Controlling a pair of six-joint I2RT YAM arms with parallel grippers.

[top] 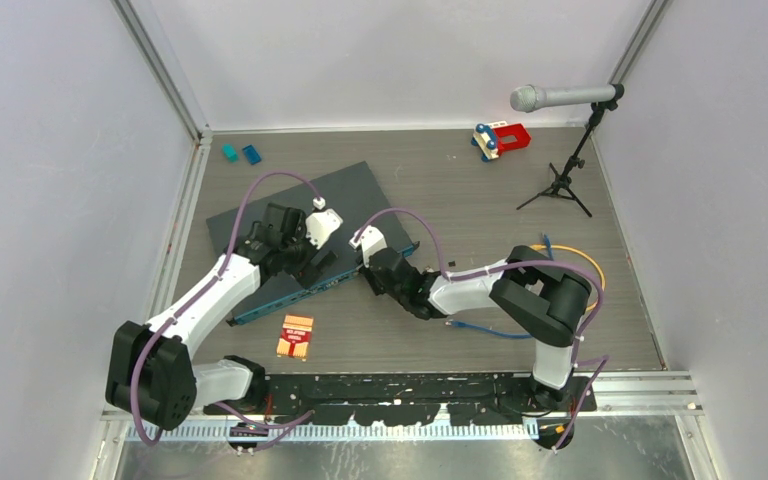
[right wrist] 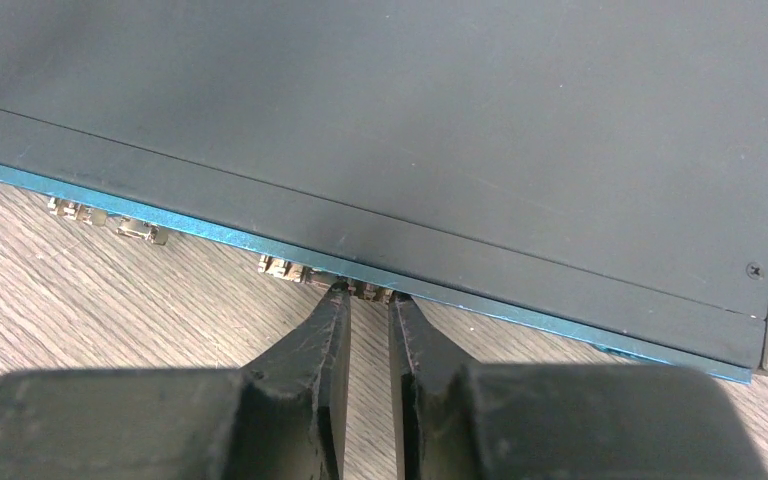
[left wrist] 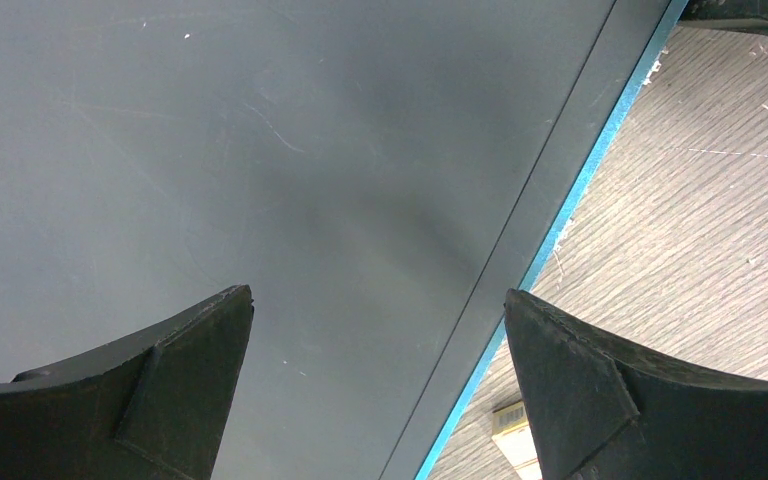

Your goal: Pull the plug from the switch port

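A dark grey switch [top: 352, 192] lies diagonally on the table, its blue front edge [right wrist: 200, 225] facing front right. Several metal pieces [right wrist: 142, 228] protrude along that edge. My right gripper is at the edge, fingertips close together on either side of a small gap, at a cluster of these pieces; whether anything is held between them is hidden under the edge. My left gripper hangs open over the switch's top with nothing between its fingers.
An orange box [top: 294, 336] lies in front. Blue and yellow cables [top: 480, 328] lie at right, a toy [top: 510, 137] and microphone stand [top: 560, 185] at back right, two small blue blocks [top: 251, 154] at back left.
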